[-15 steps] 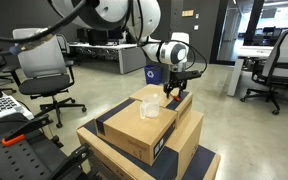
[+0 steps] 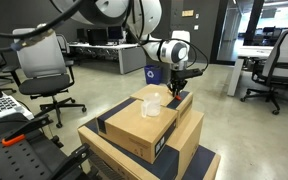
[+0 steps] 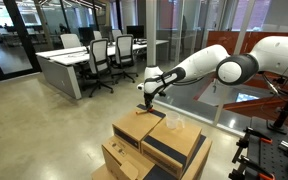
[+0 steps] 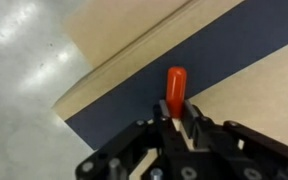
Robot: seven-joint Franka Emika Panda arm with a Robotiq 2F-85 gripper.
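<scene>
A red-orange stick-like object point(image 4: 176, 88) stands out from between my gripper's fingertips in the wrist view, against a dark strip on a cardboard box. My gripper is shut on its near end. In exterior view 1 the gripper point(image 2: 174, 93) hangs low at the far end of the boxes, a small red spot showing beneath it. The second exterior view has the gripper point(image 3: 149, 104) just over the far left end of the boxes. Whether the red object touches the box cannot be told.
Cardboard boxes with dark strips point(image 2: 142, 123) form steps beneath the arm. A clear or white container point(image 2: 151, 106) stands on the top, nearer the base. Office chairs point(image 2: 48, 82) and open floor surround them.
The gripper has closed over the far box in exterior view 1. The boxes and the container have not moved.
</scene>
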